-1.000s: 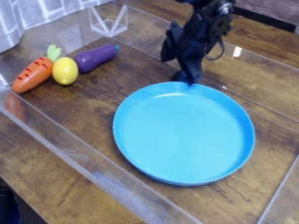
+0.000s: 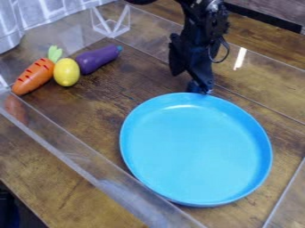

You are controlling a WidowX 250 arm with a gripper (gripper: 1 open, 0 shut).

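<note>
The black gripper [image 2: 191, 67] hangs at the top centre, just behind a large blue round tray [image 2: 194, 151], with its fingers pointing down over the wooden surface. It appears open, though its dark fingers are hard to make out. A small dark object [image 2: 199, 87] sits below it at the tray's back edge, too dark to identify. At the left lie an orange carrot [image 2: 34, 77], a yellow lemon [image 2: 67, 72] and a purple eggplant [image 2: 98, 58].
A clear plastic wall [image 2: 71, 142] runs along the left and front left. Bare wood [image 2: 131, 89] lies between the vegetables and the tray, and more is free at the right.
The tray appears shifted slightly down in the view, while the vegetables and the surface stayed put. The gripper sits a little lower in the image as well.
</note>
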